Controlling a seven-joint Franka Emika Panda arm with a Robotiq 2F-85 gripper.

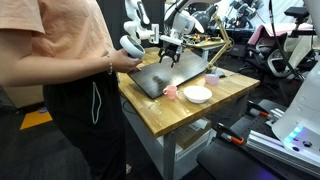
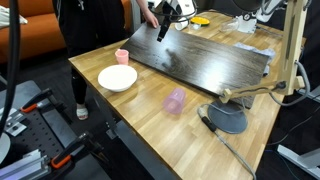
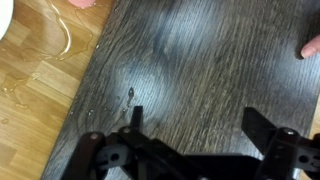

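Observation:
My gripper stands open above the dark board (image 3: pixel 180 60), and only bare board shows between its fingers. Seen from the side, the gripper (image 2: pixel 171 34) hangs over the board's far left part. A pink cup (image 2: pixel 122 56) and a white bowl (image 2: pixel 117 78) stand on the wooden table left of the board. Towards the front of the table is a pinkish translucent cup (image 2: pixel 174 102). In the wrist view the bowl (image 3: pixel 10 65) and a bit of the pink cup (image 3: pixel 82 3) show at the left edge.
A lamp base (image 2: pixel 228 117) with a cable stands at the board's near right. Clear liquid (image 3: pixel 55 40) lies on the wood near the bowl. A person (image 1: pixel 70 60) stands beside the table, and fingertips (image 3: pixel 311 47) reach in over the board's far left corner.

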